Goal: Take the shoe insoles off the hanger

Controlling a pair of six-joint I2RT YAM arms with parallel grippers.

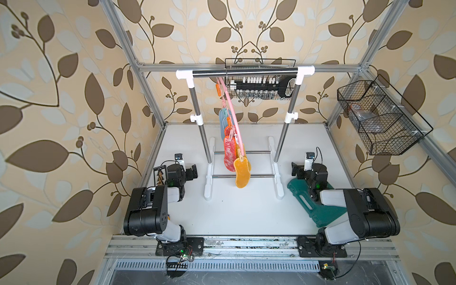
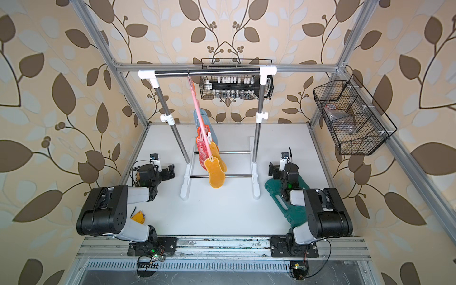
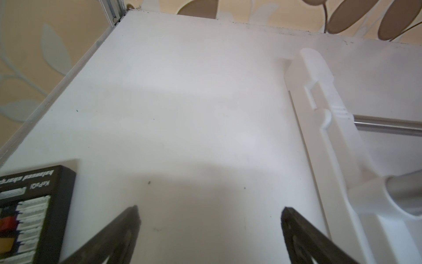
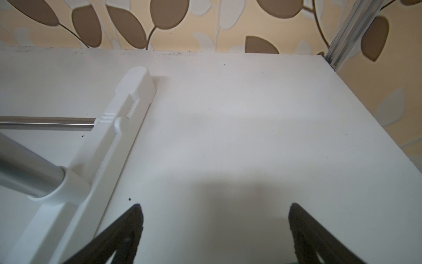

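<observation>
A pink hanger [image 1: 232, 109] hangs from the rack's top bar, with several clipped shoe insoles dangling beneath: yellow [image 1: 242, 173], red marbled [image 1: 229, 154] and blue [image 2: 201, 118], partly overlapping. My left gripper is low at the left, outside the rack's white foot, open and empty. My right gripper is low at the right, outside the other foot [image 4: 123, 123], also open with nothing between its fingers. Neither touches the insoles.
A green case [image 1: 308, 204] lies under my right arm. A black charger board [image 3: 52, 202] lies beside my left gripper. Wire baskets [image 1: 380, 118] hang on the back and right walls. The table's middle around the rack feet is mostly clear.
</observation>
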